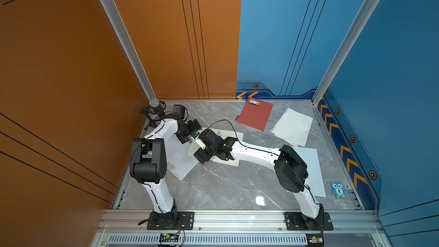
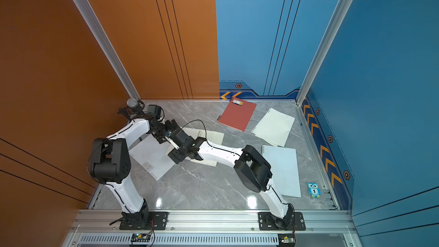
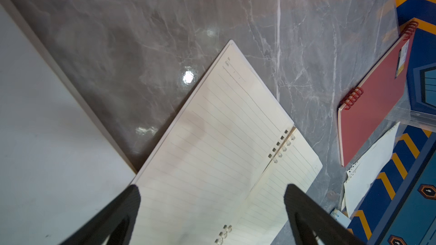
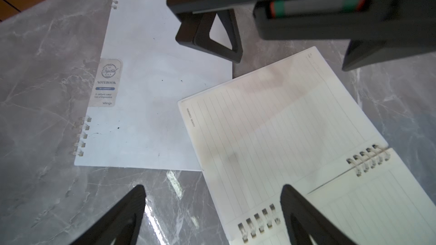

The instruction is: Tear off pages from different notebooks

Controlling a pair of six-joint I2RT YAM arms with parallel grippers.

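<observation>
An open spiral notebook with cream lined pages (image 4: 272, 131) lies flat near the table's middle. Its left part rests against or over the corner of a white-covered notebook (image 4: 149, 68), which lies shut at the left. My left gripper stands open over the left side of these two, nothing between its fingers. Reaching across the lined pages from the right, my right gripper is open and empty too; in the right wrist view the left gripper's dark fingers (image 4: 209, 36) show close by. From above, both arms hide part of the open pages.
A red spiral notebook (image 1: 255, 114) lies at the back. Loose cream sheets (image 1: 293, 127) are to its right, and a pale blue notebook (image 2: 281, 171) is at the right under the arm's side. A small owl-shaped timer (image 1: 338, 189) sits front right. The front middle is clear.
</observation>
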